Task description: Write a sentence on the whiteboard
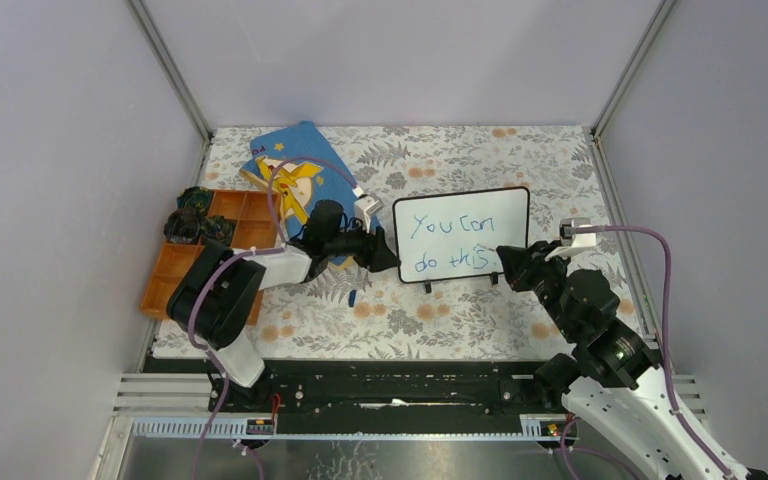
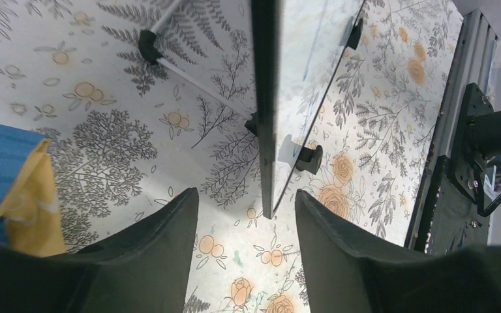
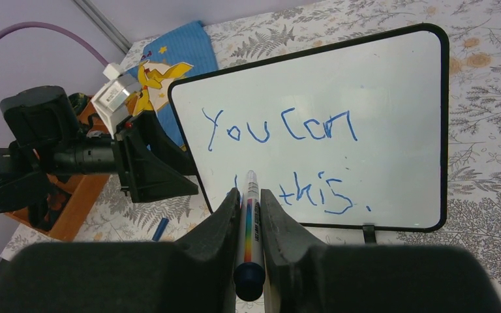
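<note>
The whiteboard [image 1: 508, 205] leans on its stand in mid-table, with "You can do this." in blue across it; a dot follows "this" in the right wrist view. My right gripper is shut on a slim marker [image 3: 249, 228] with a rainbow band and pale upper end, which stands out in front of the board and covers part of "do". At the board's left edge [image 2: 267, 163], my left gripper has its fingers parted, one to each side of the frame's lower corner, touching neither. A blue marker cap [image 1: 352, 298] lies on the table.
An orange divided tray [image 1: 165, 280] with dark bundles sits at far left. Behind the left arm lies a blue and yellow cloth [image 1: 305, 150]. The tabletop in front of the board is mostly clear.
</note>
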